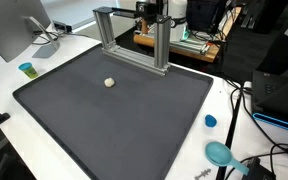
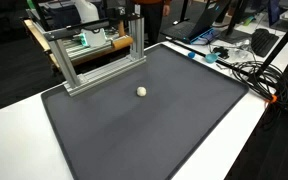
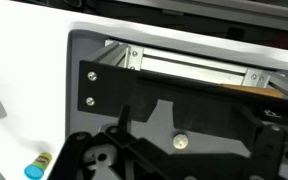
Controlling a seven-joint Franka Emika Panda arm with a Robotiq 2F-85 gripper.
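My gripper stands open in the wrist view, its dark fingers wide apart and nothing held between them. A small pale round object (image 3: 180, 141) shows on the grey mat beyond the gap. The same round object (image 1: 109, 82) lies alone on the mat in exterior view 1, and exterior view 2 shows the round object (image 2: 141, 91) near the metal frame. The gripper is high up, apart from it; in the exterior views I cannot clearly make out its fingers.
A silver metal frame (image 1: 134, 57) stands along the mat's back edge. A blue-green-yellow cup (image 1: 27, 70) is on the white table left of the mat (image 1: 94, 125). At the right are a teal scoop (image 1: 222, 155) and a blue object (image 1: 210, 121). Most of the mat is clear.
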